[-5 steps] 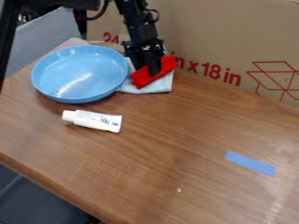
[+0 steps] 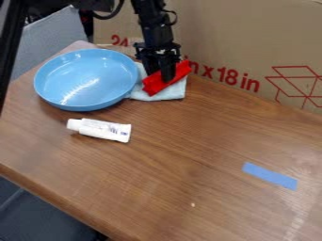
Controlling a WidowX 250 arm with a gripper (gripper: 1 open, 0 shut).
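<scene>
My black gripper [image 2: 161,64] is at the top centre, reaching down onto a red object [image 2: 168,81] that rests on a pale folded cloth [image 2: 160,94]. It looks shut on the red object, though the fingertips are partly hidden. A blue plate [image 2: 86,76] sits just left of them, and a white tube [image 2: 98,129] lies on the wooden table in front of the plate.
A cardboard box wall [image 2: 265,47] stands along the back of the table [image 2: 176,179]. A strip of blue tape [image 2: 269,175] is at the right. The centre and front of the table are clear; a grey chair shows at the left.
The arm and gripper have shifted very slightly around the red object; the plate, tube and cloth look unmoved.
</scene>
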